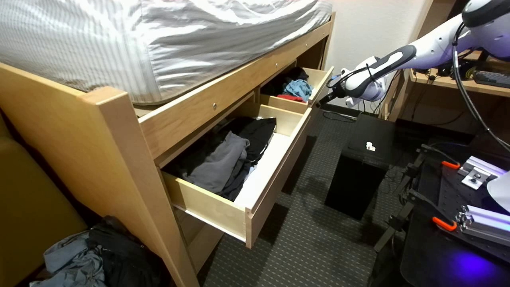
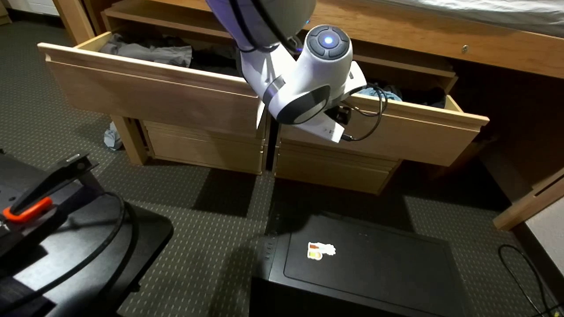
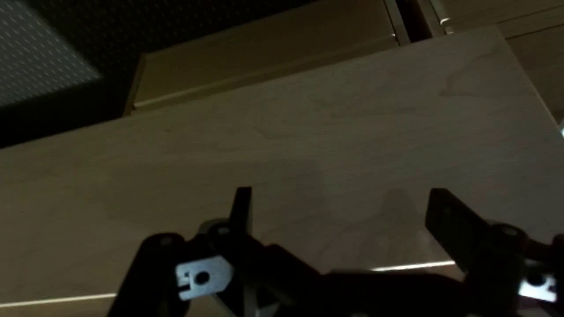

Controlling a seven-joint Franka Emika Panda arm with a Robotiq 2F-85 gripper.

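Note:
My gripper is open in the wrist view, its two dark fingers (image 3: 241, 210) wide apart with only wood visible between them. Beyond them spreads the drawer's front panel (image 3: 317, 132), dim and shaded. In exterior view 1 the gripper (image 1: 325, 99) is at the front of the far drawer (image 1: 322, 87), which stands pulled out with clothes inside. Whether the fingertips touch the wood cannot be told. The near drawer (image 1: 282, 165) is pulled out too, holding dark and grey clothes (image 1: 217, 162). Exterior view 2 has the arm hiding the gripper.
A black box-shaped case (image 2: 365, 264) stands on the carpet below the arm. The bed (image 1: 215, 38) lies above the drawers. A black table with orange-handled clamps (image 1: 445, 224) is at the right in exterior view 1. Loose clothes (image 1: 95, 253) lie at the bed's near end.

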